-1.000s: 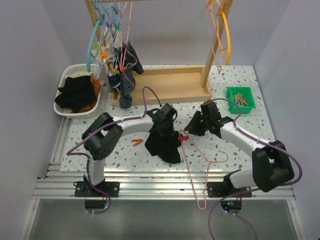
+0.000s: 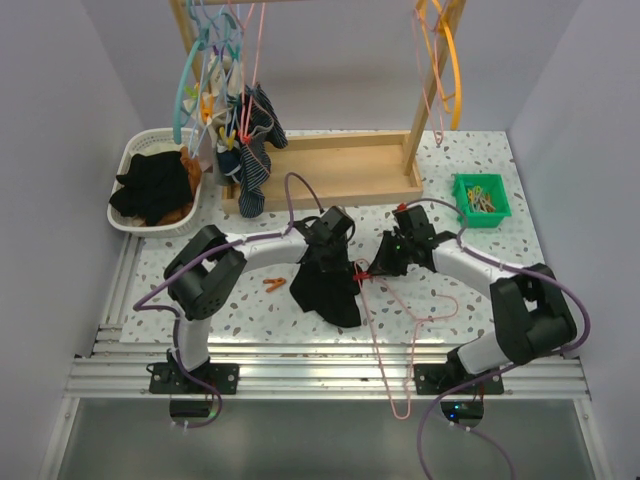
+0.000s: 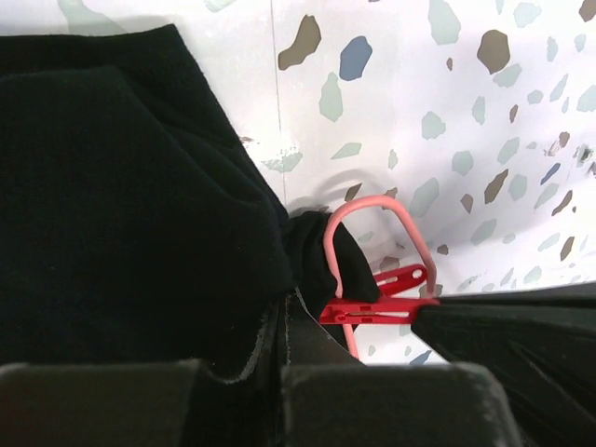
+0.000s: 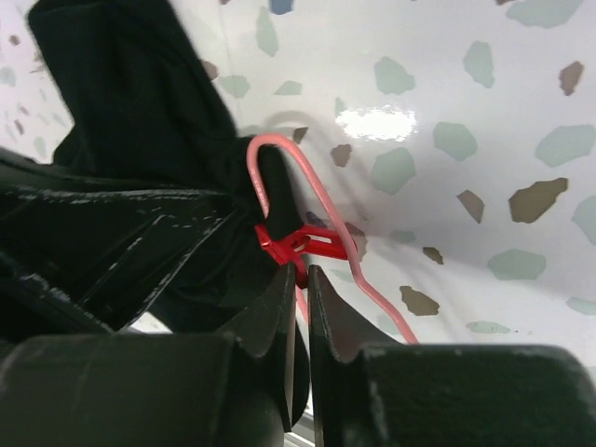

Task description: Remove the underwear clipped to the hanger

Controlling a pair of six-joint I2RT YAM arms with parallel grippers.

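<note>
Black underwear (image 2: pixel 328 295) lies crumpled on the speckled table at the middle. A red clothespin (image 3: pixel 372 309) pins its right edge to one end of a pink hanger (image 2: pixel 376 340). My left gripper is shut with its fingertips down at the black cloth; dark on dark, it is unclear how much fabric lies between them. From the right, my right gripper reaches the clothespin, its fingers drawn close together with a red end of the pin between the tips. The hanger's pink loop (image 4: pixel 326 205) surrounds part of the bunched cloth there.
A loose orange clothespin (image 2: pixel 275 285) lies left of the underwear. A white basket (image 2: pixel 125 218) of clothes stands at the back left, a green box (image 2: pixel 504 203) of clothespins at the back right. Behind is a wooden rack (image 2: pixel 340 175) with hangers and laundry.
My right gripper has moved left and a little toward the front, up to the red clothespin, and its fingers have drawn together. The left arm and the underwear have stayed put.
</note>
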